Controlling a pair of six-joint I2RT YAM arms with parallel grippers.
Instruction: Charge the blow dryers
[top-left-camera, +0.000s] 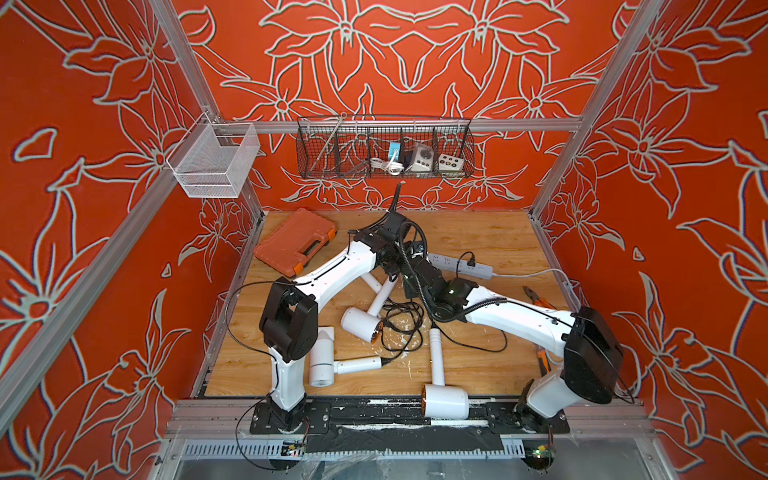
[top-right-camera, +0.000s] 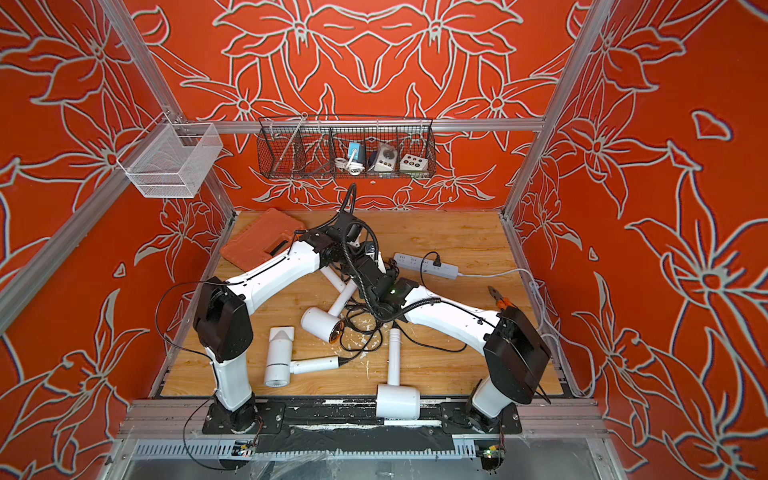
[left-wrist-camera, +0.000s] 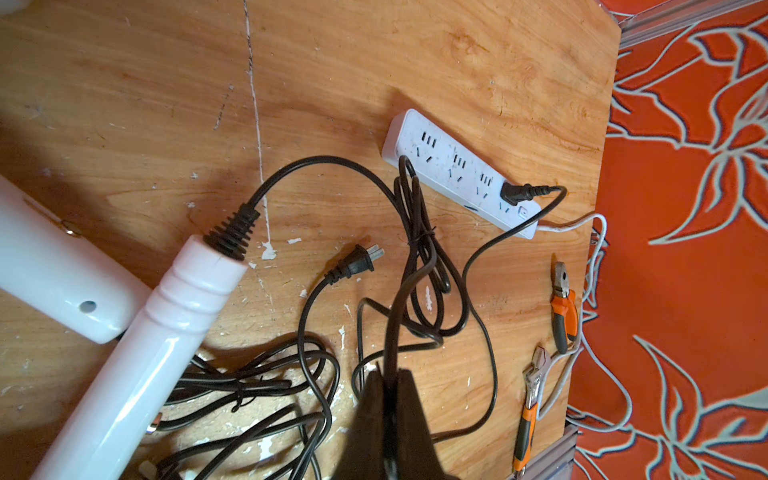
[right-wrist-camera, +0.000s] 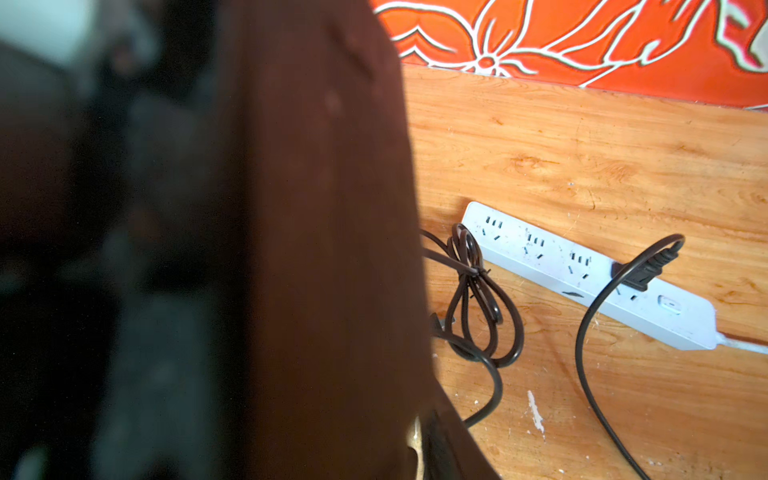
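In the left wrist view, my left gripper is shut with a black cord (left-wrist-camera: 396, 324) running between its fingertips. That cord joins a tied loop (left-wrist-camera: 416, 240) near the power strip (left-wrist-camera: 452, 164). One plug (left-wrist-camera: 516, 193) sits in the strip's end socket; a loose two-prong plug (left-wrist-camera: 352, 264) shows metal blades. White blow dryers (top-left-camera: 361, 323) lie about the table, and a white handle (left-wrist-camera: 152, 360) crosses the left wrist view. A dark blurred arm part covers most of the right wrist view; only one finger (right-wrist-camera: 454, 448) of my right gripper shows.
Both arms crowd together above the table's middle. An orange case (top-left-camera: 294, 241) lies back left, pliers (left-wrist-camera: 563, 308) and a wrench (left-wrist-camera: 528, 408) at the right. Tangled cords (top-left-camera: 400, 328) fill the centre. Bare wood (right-wrist-camera: 560, 144) extends behind the strip.
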